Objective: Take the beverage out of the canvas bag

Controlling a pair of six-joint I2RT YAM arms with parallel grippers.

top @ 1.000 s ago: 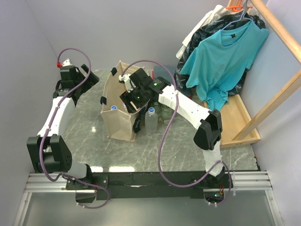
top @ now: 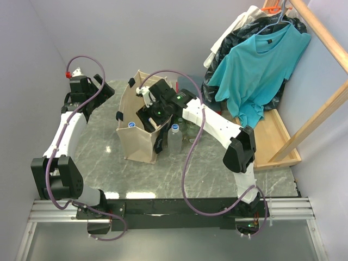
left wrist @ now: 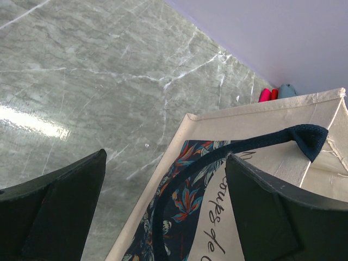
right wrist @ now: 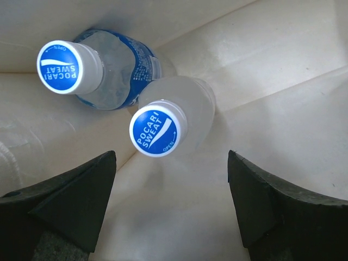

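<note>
The cream canvas bag (top: 136, 144) stands open mid-table. My right gripper (top: 148, 118) is over its opening, fingers apart and empty. The right wrist view shows two Pocari Sweat bottles inside, one (right wrist: 179, 114) between and beyond my fingertips, another (right wrist: 122, 68) behind it to the upper left. A blue cap (top: 131, 124) shows in the bag from above. My left gripper (top: 103, 87) stands open, left of the bag, over bare table; its wrist view shows the bag's printed side (left wrist: 212, 212).
A clear bottle (top: 174, 142) stands just right of the bag, with green bottles behind it. A wooden rack (top: 285, 152) with hanging shirts fills the right. The table front and left are clear.
My right gripper has shifted slightly left within the bag's opening. The left arm, the bag and the bottle outside it look unmoved.
</note>
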